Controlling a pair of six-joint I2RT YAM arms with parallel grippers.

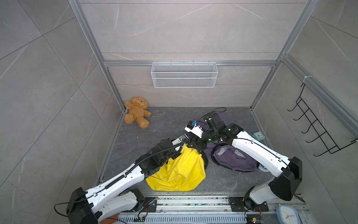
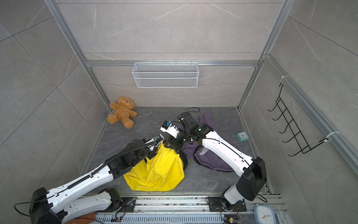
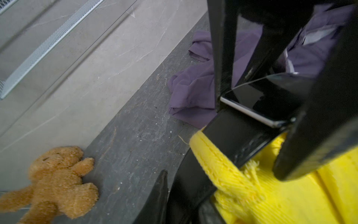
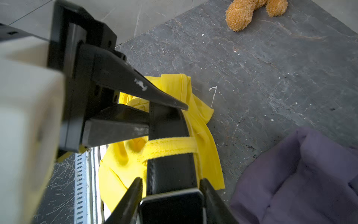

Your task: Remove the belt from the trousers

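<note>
The yellow trousers [image 1: 182, 171] hang in folds below both grippers, reaching the floor. A black belt [image 4: 169, 173] runs through a yellow belt loop [image 4: 171, 146] at their waist. My right gripper is shut on the belt's buckle end, where the dark, silver-edged buckle [image 4: 171, 211] shows. Beyond the loop, my left gripper has its fingers apart, one passing over the belt and the other partly hidden by it. From the left wrist, the buckle [image 3: 268, 97] appears between the right gripper's dark fingers [image 3: 224, 56]. More of the belt curves down at the right side of the trousers.
Purple clothing [image 1: 235, 158] lies on the floor to the right. A brown teddy bear [image 1: 138, 112] rests at the back left, and a small clock [image 1: 258, 136] stands at the right. Open floor lies between the bear and the arms.
</note>
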